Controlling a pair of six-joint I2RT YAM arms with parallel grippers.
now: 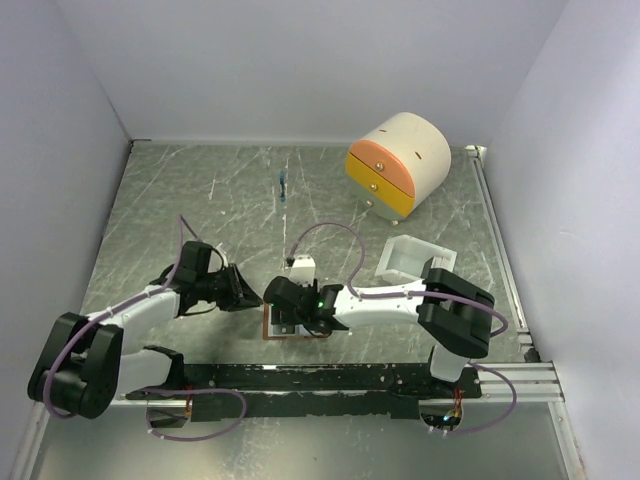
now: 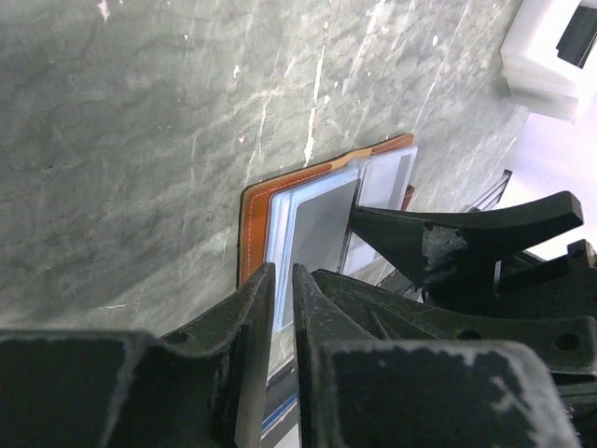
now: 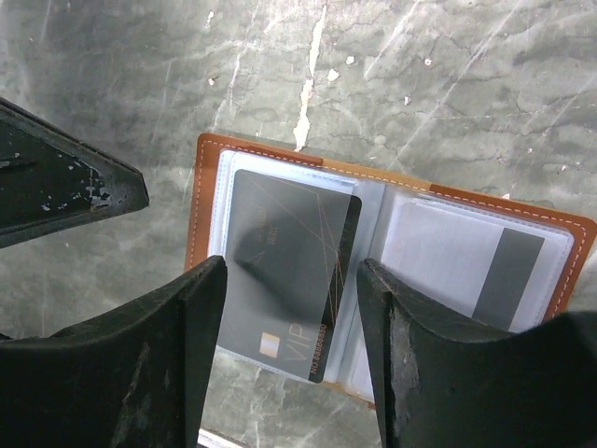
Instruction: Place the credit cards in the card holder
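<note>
The brown card holder (image 3: 415,177) lies open on the table, a black card (image 3: 280,261) marked VIP inside its left clear pocket. A pale card with a dark stripe (image 3: 508,278) shows in the right pocket. Over the left half, my right gripper stands open, its fingers apart with nothing held. My left gripper is beside the holder's left edge; a narrow empty gap shows between its fingertips. One left finger (image 3: 84,191) enters the right wrist view from the left. From above, the right arm hides much of the holder (image 1: 268,325).
A white tray (image 1: 398,258) stands at the right, its contents partly hidden by the right arm. A small drawer cabinet (image 1: 415,150) is at the back, and a small blue item (image 1: 282,185) is at the back centre. The table's left back is clear.
</note>
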